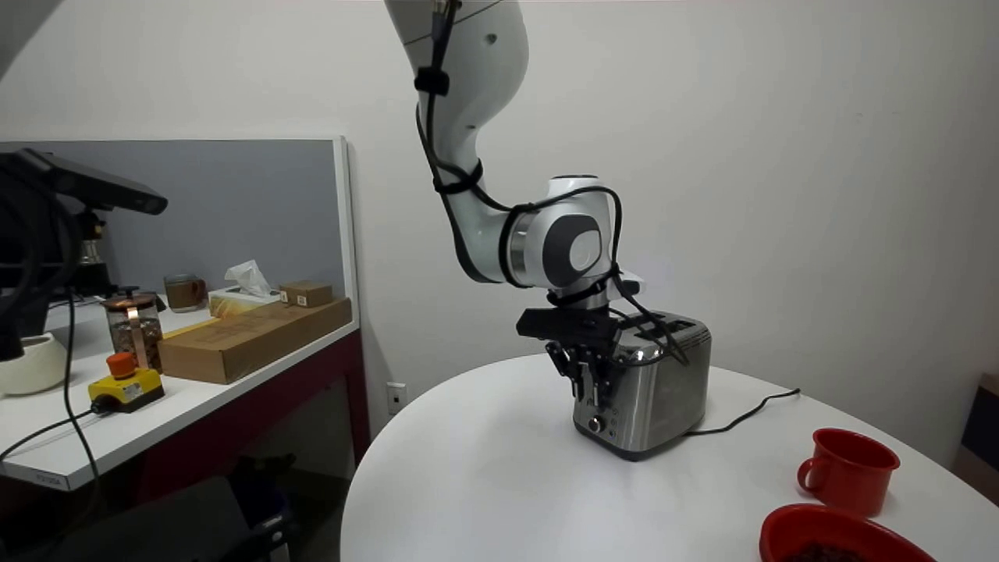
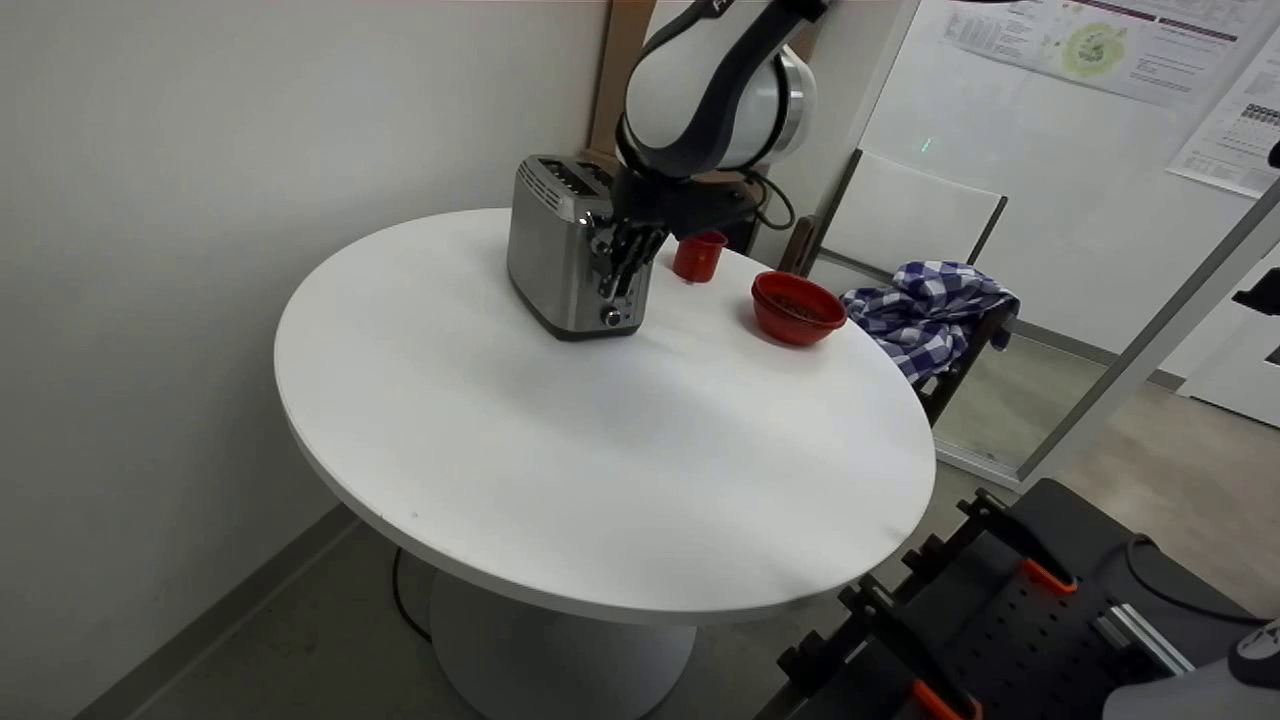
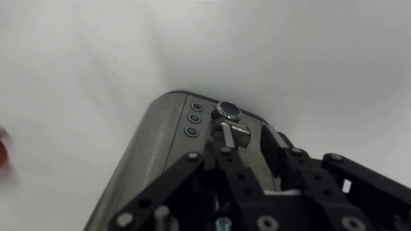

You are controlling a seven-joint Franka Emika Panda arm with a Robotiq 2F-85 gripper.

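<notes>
A silver toaster (image 1: 665,398) stands upright on the round white table (image 1: 459,468). My gripper (image 1: 591,392) is at its control end, pointing down, fingers parted. In the wrist view the gripper is open, with a gap between its left finger and its right finger. The toaster's metal lever (image 3: 241,134) shows in that gap, close by the left finger; whether they touch I cannot tell. Just beyond the lever is a round knob (image 3: 228,110), and three small buttons (image 3: 194,118) run in a line to its left. Part of the toaster's end is hidden behind the fingers.
A red mug (image 1: 847,471) and a red bowl (image 2: 798,308) with dark contents stand on the table to the right of the toaster. The toaster's black cord (image 1: 749,415) trails across the tabletop. The table's near half is clear in the second exterior view.
</notes>
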